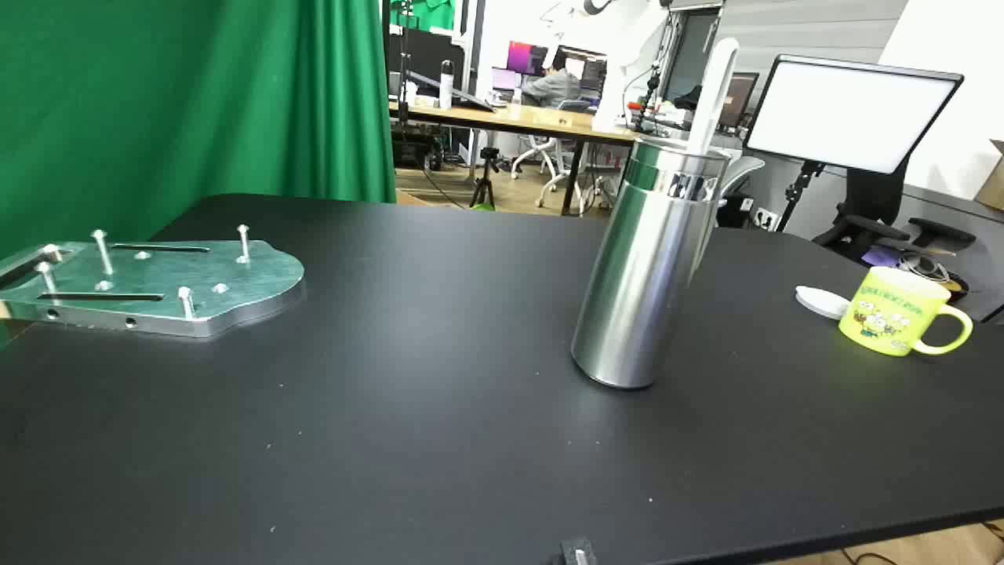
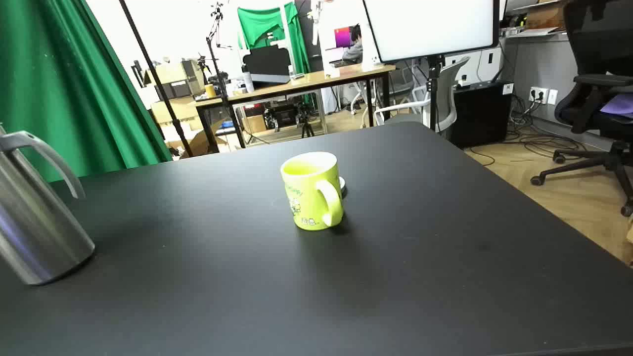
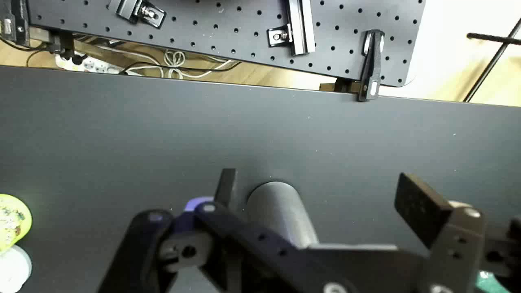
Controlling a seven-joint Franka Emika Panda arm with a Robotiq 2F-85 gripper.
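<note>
In the wrist view my gripper is open, its two dark fingers wide apart with nothing held between them. Below, nearer the left finger, the lower body of a steel jug shows; the gripper's own parts hide its upper end. In exterior view 1 that jug stands on the black table, its pale handle rising above the rim. Exterior view 2 catches only part of the jug at the left edge. A yellow-green cartoon mug stands upright at mid-table there. Neither exterior view includes my gripper.
Beside the mug lies a white round lid. A metal plate with upright bolts occupies the table's left side. Bare tabletop separates plate and jug. A perforated black board with clamps lies beyond the table edge.
</note>
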